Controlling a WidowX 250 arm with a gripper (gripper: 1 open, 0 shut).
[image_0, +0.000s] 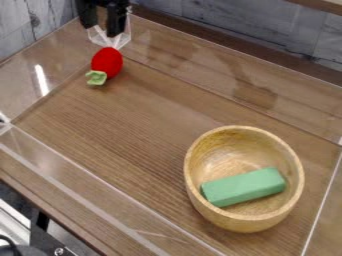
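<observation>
My gripper (104, 22) is at the top left, dark and partly cut off by the frame's edge, open, above a red strawberry-like object (107, 62) with a green top, which lies on the wooden table near a pale, translucent shape. A tan bowl (211, 154) at the lower right holds a green block (243, 187).
The middle and upper right of the wooden table are clear. A grey wall (30, 30) borders the left side, and dark cables lie at the bottom left corner.
</observation>
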